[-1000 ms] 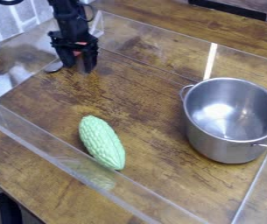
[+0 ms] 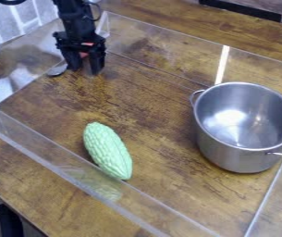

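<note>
My dark gripper (image 2: 81,54) reaches down to the wooden table (image 2: 137,111) at the upper left, over a small reddish object that it largely hides; whether it holds that object is too small to tell. A pale green corn-shaped vegetable (image 2: 106,148) lies in the lower middle, apart from the gripper. A steel pot (image 2: 236,134) with side handles stands at the right.
Clear plastic strips run along the left, lower and right parts of the table. The middle between gripper, vegetable and pot is bare wood. A pale wall edge borders the upper left.
</note>
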